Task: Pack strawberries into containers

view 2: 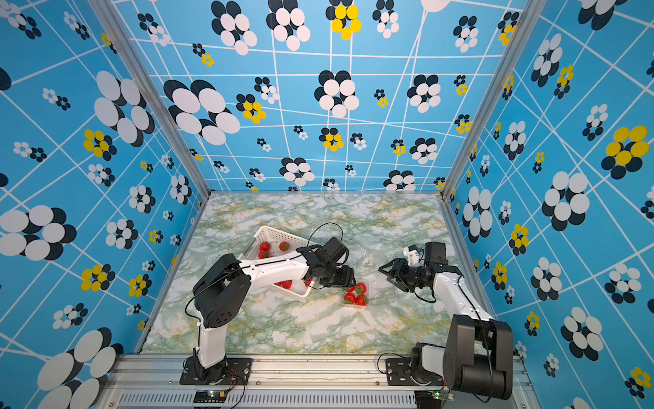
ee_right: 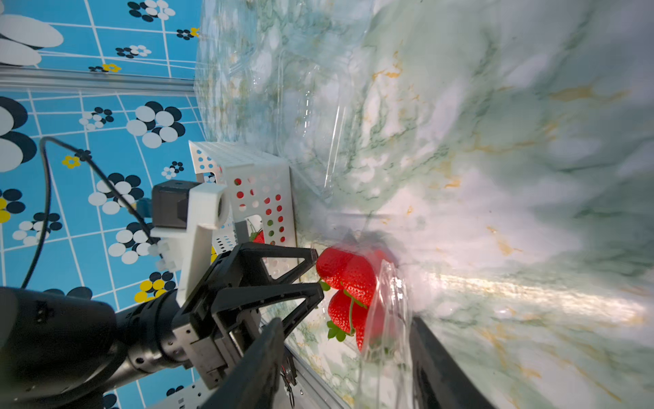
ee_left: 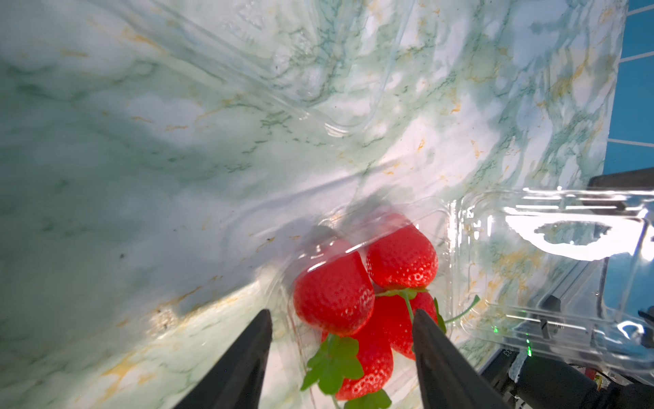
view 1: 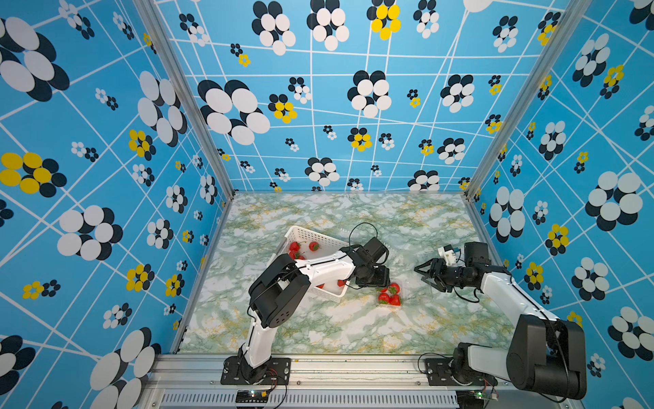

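Note:
A clear clamshell container [view 1: 389,301] on the table holds several strawberries [ee_left: 333,286] with green leaves. Its transparent lid stands raised along one side; the right wrist view catches the lid [ee_right: 387,320] nearly edge-on. Just over the strawberries, my left gripper has its fingers apart and grips nothing. My right gripper [view 2: 385,271] is to the right of the container, fingers spread. In the right wrist view the lid's edge appears between those fingers, and whether they touch it cannot be made out.
Left of the container, partly under the left arm, sits a white perforated basket [view 1: 320,237] with more strawberries [view 1: 313,246]. Another empty clear container [ee_left: 293,68] lies behind the filled one. Bare marbled table [view 1: 327,327] stretches in front.

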